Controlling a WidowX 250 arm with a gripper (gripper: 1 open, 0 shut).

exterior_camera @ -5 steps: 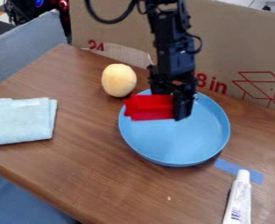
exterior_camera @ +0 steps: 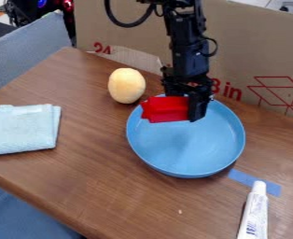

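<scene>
My black gripper (exterior_camera: pixel 187 103) hangs over the back of a blue plate (exterior_camera: pixel 187 149), shut on a red object (exterior_camera: pixel 164 109) that juts out to the left above the plate's back-left part. Whether the red object touches the plate is hard to tell.
A yellow potato-like object (exterior_camera: pixel 127 86) sits left of the arm. A folded pale cloth (exterior_camera: pixel 22 129) lies at the left, a white tube (exterior_camera: pixel 254 213) at the front right. A cardboard box (exterior_camera: pixel 261 65) stands behind. The wooden table's front middle is clear.
My gripper and the red object have shifted slightly, rising a little over the last second. The plate and other things have stayed put.
</scene>
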